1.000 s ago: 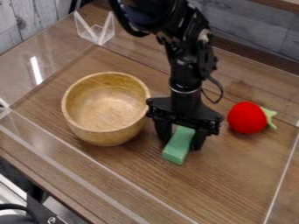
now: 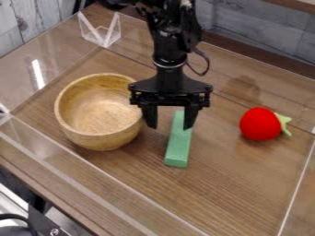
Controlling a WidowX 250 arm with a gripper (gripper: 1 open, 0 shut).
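Observation:
The black gripper (image 2: pixel 170 109) hangs over the middle of the wooden table (image 2: pixel 246 189), at the right rim of a beige bowl (image 2: pixel 99 100). A green elongated block (image 2: pixel 179 143) lies flat just right of and below it, its upper end partly behind the arm. The fingers are open. A red tomato-like object (image 2: pixel 260 123) with green leaves lies to the right, apart from the gripper.
A clear plastic stand (image 2: pixel 102 28) stands near the back left edge. The front and far left of the table are clear.
The gripper has moved back and to the left, away from the green block, uncovering more of it.

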